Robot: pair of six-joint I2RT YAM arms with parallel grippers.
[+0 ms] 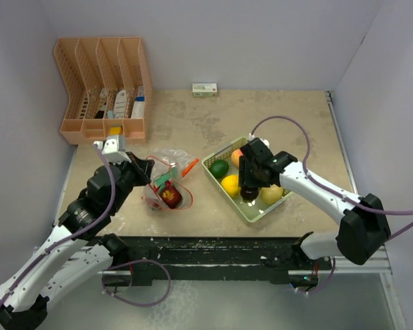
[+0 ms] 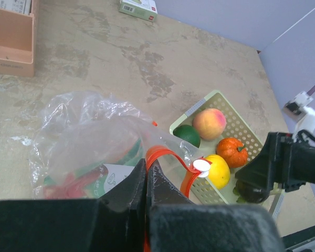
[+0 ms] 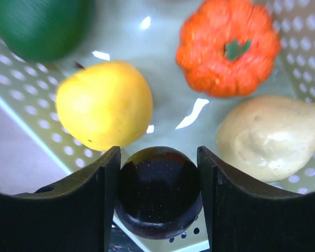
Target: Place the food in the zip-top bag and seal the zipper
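Observation:
The clear zip top bag [image 1: 155,199] with its red rim gapes open at the table's middle left; dark red and green food shows inside. My left gripper is shut on the red rim, beside the white slider [image 2: 201,165]. Over the front part of the green basket [image 1: 251,218], my right gripper [image 1: 250,184] has a dark purple, round fruit [image 3: 158,191] between its fingers, touching it on both sides. A yellow fruit [image 3: 105,105], an orange pumpkin [image 3: 228,48], a tan pear [image 3: 273,137], a peach [image 2: 210,124] and a green avocado [image 2: 187,135] lie in the basket.
An orange-tan divided rack [image 1: 103,89] stands at the back left, and a small green-white box [image 1: 204,89] by the back wall. An orange stick [image 1: 191,166] pokes out near the bag. Bare table separates bag and basket.

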